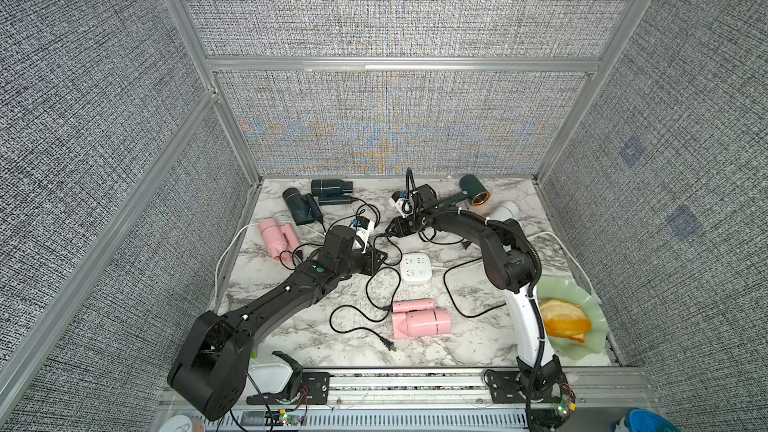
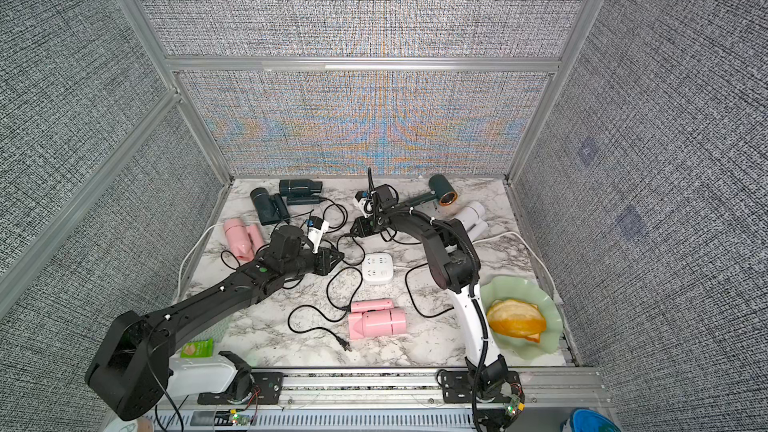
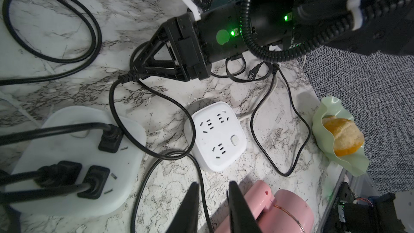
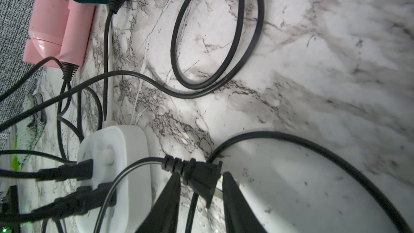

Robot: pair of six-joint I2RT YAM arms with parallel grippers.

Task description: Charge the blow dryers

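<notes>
My left gripper hangs part open over the cables, left of the white power strip (image 3: 215,133), above a second strip (image 3: 82,155) with several plugs in it. My right gripper is part open at a loose black plug (image 4: 198,174) beside the plugged strip; whether it touches the plug I cannot tell. Pink dryers (image 1: 420,321) (image 1: 273,238) lie at the front middle and left. Dark dryers (image 1: 296,205) (image 2: 301,187) (image 1: 473,189) lie along the back, and a white dryer (image 2: 468,216) at the right, partly behind my right arm.
A green dish (image 2: 548,312) with orange food sits at the front right. Black cables loop across the middle and back of the marble table (image 1: 496,336). The two arms stand close together over the middle.
</notes>
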